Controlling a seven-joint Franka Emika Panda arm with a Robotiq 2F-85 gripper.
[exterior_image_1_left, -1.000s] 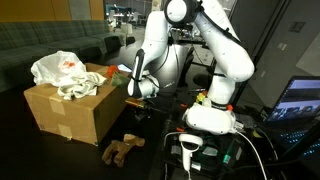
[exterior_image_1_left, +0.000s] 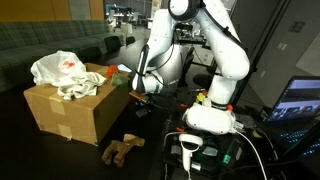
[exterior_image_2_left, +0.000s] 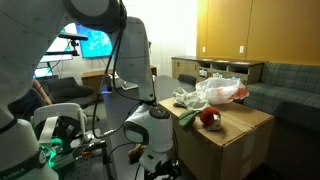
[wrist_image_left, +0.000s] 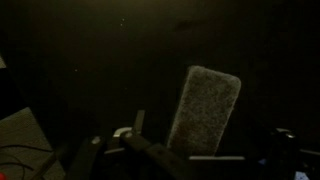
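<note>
A grey, fuzzy-surfaced block with rounded corners (wrist_image_left: 208, 103) lies on the dark surface in the wrist view. My gripper stands open, its dark fingers apart on either side of the block's near part, and nothing is seen held. Whether the fingers reach down level with the block cannot be made out in the dim light. Exterior view 1 has the gripper (exterior_image_1_left: 141, 107) pointing down, low over the dark tabletop beside the cardboard box (exterior_image_1_left: 62, 115). From the other side, the gripper (exterior_image_2_left: 157, 163) appears near the bottom of the frame; the block is not distinguishable there.
White plastic bags (exterior_image_1_left: 62, 72) and a red round item (exterior_image_2_left: 210, 119) rest on top of the box, close beside the arm. A brown object (exterior_image_1_left: 122, 150) lies on the table in front. An open laptop (exterior_image_1_left: 296, 105) stands at right. The dark table at front left looks clear.
Over the last second the gripper has shifted slightly, appearing a little higher in exterior view 1. The box, bags and brown object have stayed put.
</note>
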